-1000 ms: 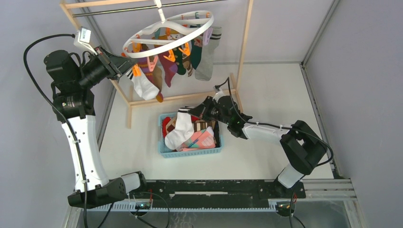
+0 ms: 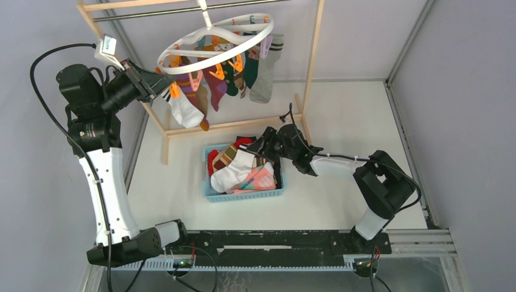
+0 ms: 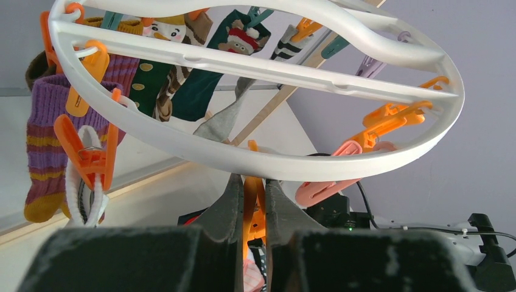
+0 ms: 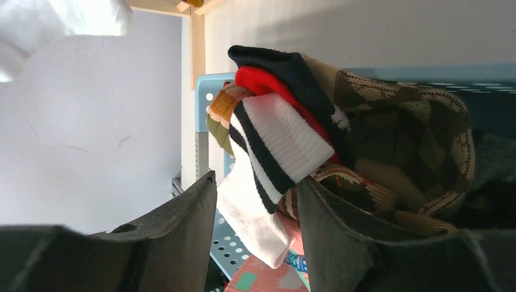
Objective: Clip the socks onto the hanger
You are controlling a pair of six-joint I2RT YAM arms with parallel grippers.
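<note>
The white hanger ring (image 2: 185,69) carries hanging socks and clips. At its left side my left gripper is shut on an orange clip (image 3: 254,207) below the rim. No sock shows in that clip. A white sock with black stripes (image 4: 283,137) lies on top of the pile in the blue basket (image 2: 244,196). Over its striped cuff, my right gripper stands open, fingers apart. The cuff shows beyond and between the fingertips; whether they touch it I cannot tell. Another white sock (image 2: 184,111) hangs from an orange clip (image 2: 174,89) at the ring's left.
More socks fill the basket, among them a pink one (image 2: 260,178) and a dark patterned one (image 4: 401,131). A wooden frame (image 2: 311,61) stands around the hanger. Several clips on the ring hold socks. White table surface (image 2: 341,115) is clear on the right.
My right gripper has moved slightly down and right. The striped cuff, which stood up beside it, now lies lower and farther right, partly under the gripper. My left arm stays still.
</note>
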